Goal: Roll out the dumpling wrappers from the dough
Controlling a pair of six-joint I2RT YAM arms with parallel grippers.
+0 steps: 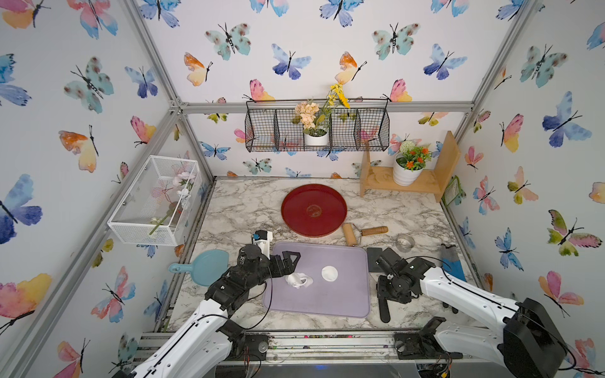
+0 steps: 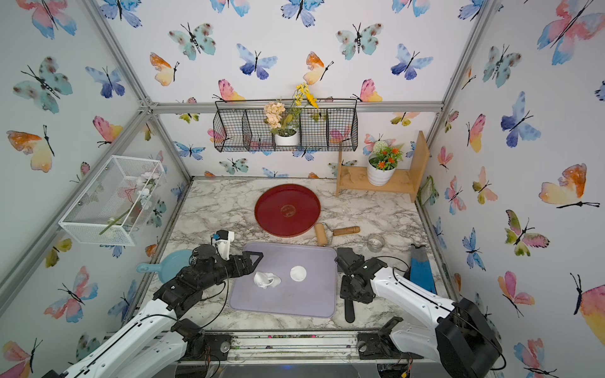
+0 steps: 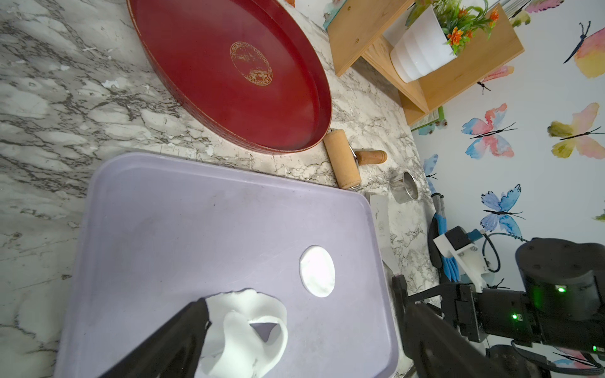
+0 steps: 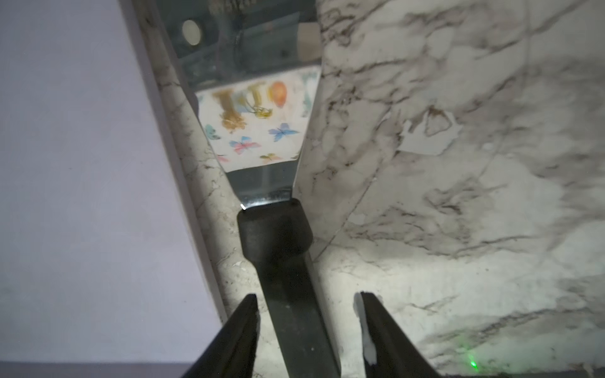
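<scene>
On the lavender tray lie a flat white dough disc and, to its left, a crumpled dough scrap with a hole in it. My left gripper is open above the tray, nothing between its fingers; one finger overlaps the scrap's edge in the left wrist view. Right of the tray, a metal spatula with a black handle lies on the counter. My right gripper is open over that handle, its fingers to either side. The wooden roller rests behind the tray, near the metal ring cutter.
A round red tray sits behind the lavender one. The pale blue pan is at left. At the back right, a wooden shelf carries a potted plant. Blue-handled tools lie at far right.
</scene>
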